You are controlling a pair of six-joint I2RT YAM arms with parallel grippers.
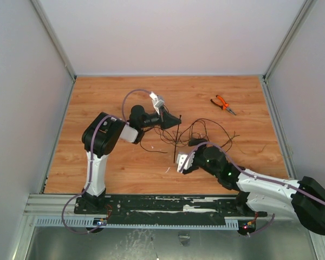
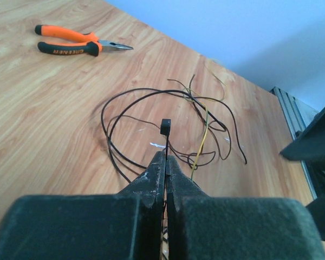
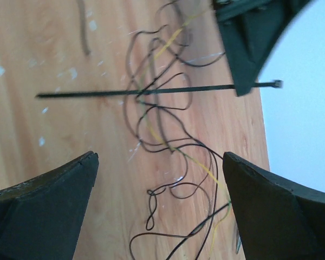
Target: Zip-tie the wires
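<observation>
A thin black zip tie (image 3: pixel 195 89) stretches straight above the wires, its small square head (image 2: pixel 166 127) standing just past my left fingertips. My left gripper (image 1: pixel 179 121) is shut on the tie near that head. Apart from the tie, my right gripper stands open with nothing between its fingers; the tie and wires lie beyond its fingertips in the right wrist view. The tangled black wires (image 1: pixel 194 129), with a yellow wire (image 2: pixel 205 130) among them, lie loosely looped on the table below. Around them no closed tie shows.
Orange-handled pliers (image 1: pixel 223 105) lie at the back right of the wooden table. Small white scraps (image 1: pixel 168 169) are near the front of the wires. The table's left and front areas are clear.
</observation>
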